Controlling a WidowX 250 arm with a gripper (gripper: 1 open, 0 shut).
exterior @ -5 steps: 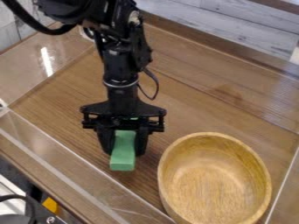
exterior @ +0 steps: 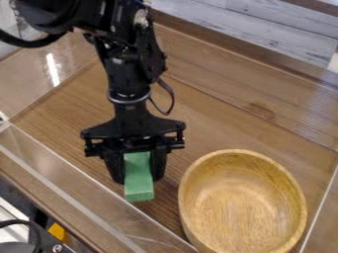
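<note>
My black gripper (exterior: 136,162) is low at the near left of the wooden table, shut on an upright green block (exterior: 138,186). The fingers sit around the block's upper part, and its lower part shows below them. A round wooden bowl (exterior: 243,203) stands just to the right of the gripper and block, apart from the block.
The table (exterior: 244,109) is clear behind and to the right. A clear panel edge (exterior: 79,193) runs diagonally along the near left side, with a small yellow object (exterior: 57,231) and cables beyond it.
The gripper and green block have shifted slightly left over the last second, and the upper arm has tilted a little. The bowl has not moved.
</note>
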